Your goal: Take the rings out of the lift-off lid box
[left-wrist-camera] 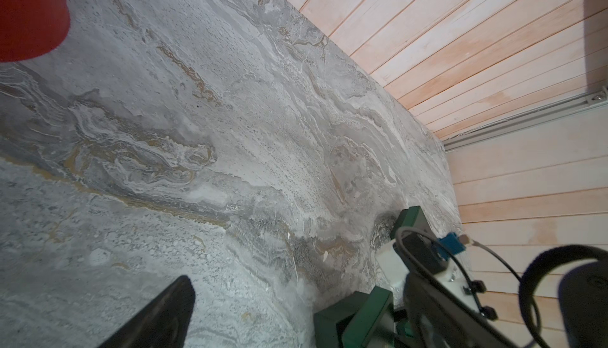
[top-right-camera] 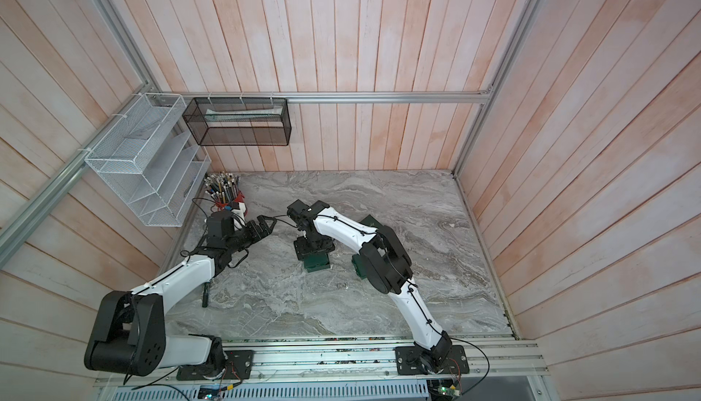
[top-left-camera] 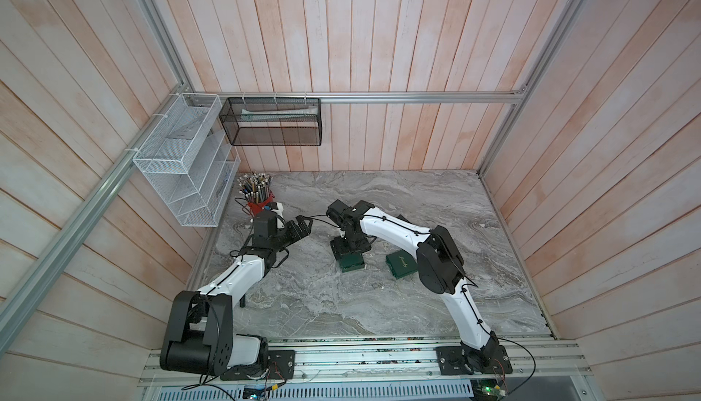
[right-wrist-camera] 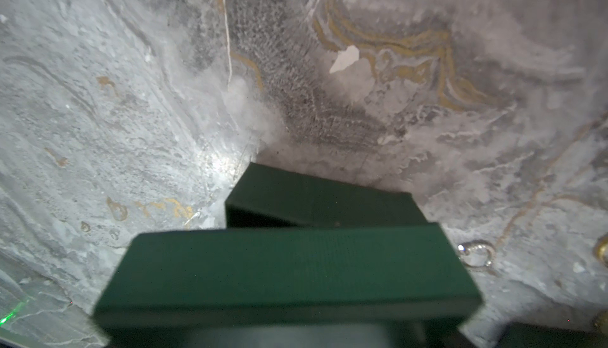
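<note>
My right gripper (top-left-camera: pixel 350 246) is open, pointing down over a green box (top-left-camera: pixel 352 261) in the middle of the table. Close to the right wrist camera, a green box part (right-wrist-camera: pixel 288 265) spans the lower view, with a darker green box piece (right-wrist-camera: pixel 323 199) behind it. Whether its fingers touch either piece is hidden. A sparkling ring (right-wrist-camera: pixel 476 253) lies on the table to the right of these, and a gold-coloured ring (right-wrist-camera: pixel 602 250) shows at the frame's edge. My left gripper (top-left-camera: pixel 303 226) hangs open and empty over the table, left of the boxes.
Another green box (top-left-camera: pixel 402 263) with gold lettering sits right of the first; a further green piece (top-right-camera: pixel 371 220) is partly behind the right arm. A red cup (top-left-camera: pixel 257 204) of brushes stands at back left. The front and back right of the table are clear.
</note>
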